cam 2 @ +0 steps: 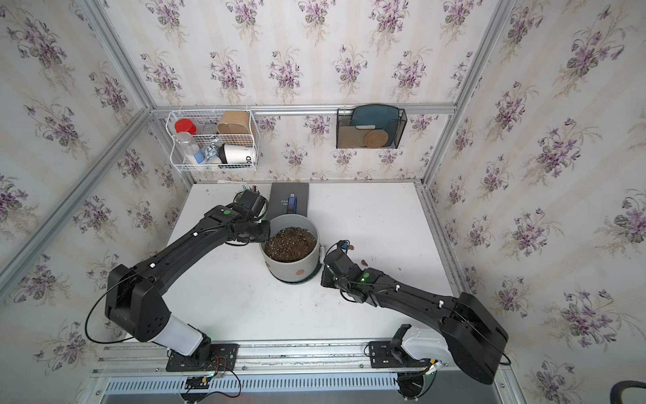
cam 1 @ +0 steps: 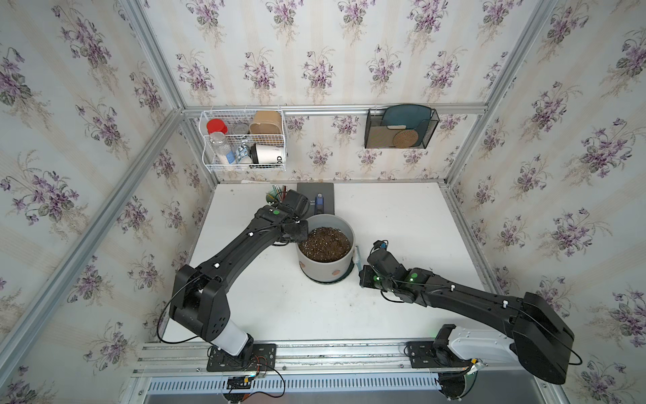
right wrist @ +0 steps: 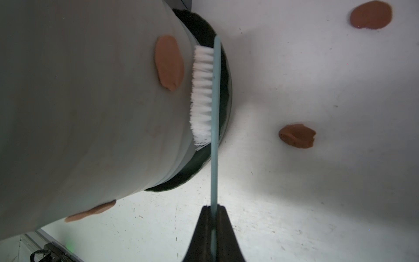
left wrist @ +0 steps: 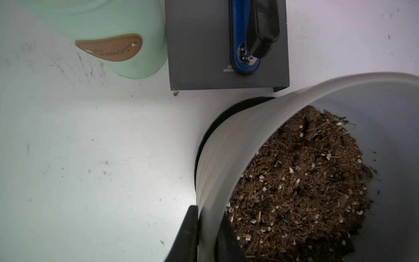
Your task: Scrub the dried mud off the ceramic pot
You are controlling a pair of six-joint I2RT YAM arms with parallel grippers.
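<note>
The pale pot (cam 1: 325, 269) holds dark soil and stands on a dark green saucer, with brown mud patches (right wrist: 169, 61) on its side. My left gripper is at the pot's left rim, its fingers either side of the wall; whether they press on it is unclear. My right gripper is shut on the handle of a light blue brush (right wrist: 215, 166), whose white bristles (right wrist: 201, 91) face the pot's right side beside a mud patch.
A grey box (left wrist: 196, 69) with a blue tool and a mint container (left wrist: 131, 17) sit behind the pot. Loose brown pieces (right wrist: 296, 135) lie right of it. Wire baskets hang on the back wall.
</note>
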